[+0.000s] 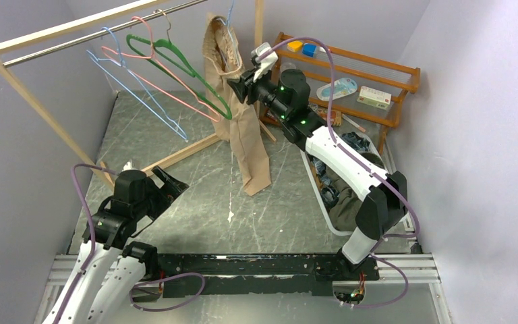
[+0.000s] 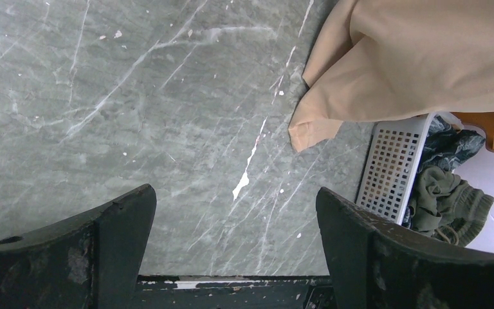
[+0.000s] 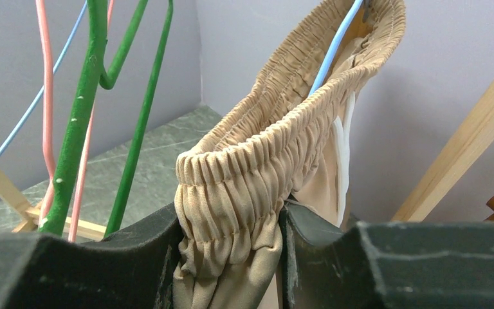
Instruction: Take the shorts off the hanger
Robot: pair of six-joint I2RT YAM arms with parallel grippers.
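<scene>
Tan shorts [image 1: 246,138] with a gathered elastic waistband hang from a blue hanger [image 1: 230,20] at the right end of the rail. In the right wrist view my right gripper is shut on the front of the waistband [image 3: 238,170]. The blue hanger [image 3: 336,48] still runs into the waist opening there, and its far end is hidden by the cloth. My left gripper is open and empty, low at the left, well apart from the shorts. One leg [image 2: 392,71] drapes across the upper right of the left wrist view.
Green [image 1: 195,74], pink [image 1: 150,50] and another blue hanger [image 1: 141,94] hang empty left of the shorts. A basket of clothes [image 1: 346,231] and a wooden rack [image 1: 405,101] stand at the right. The middle floor is clear.
</scene>
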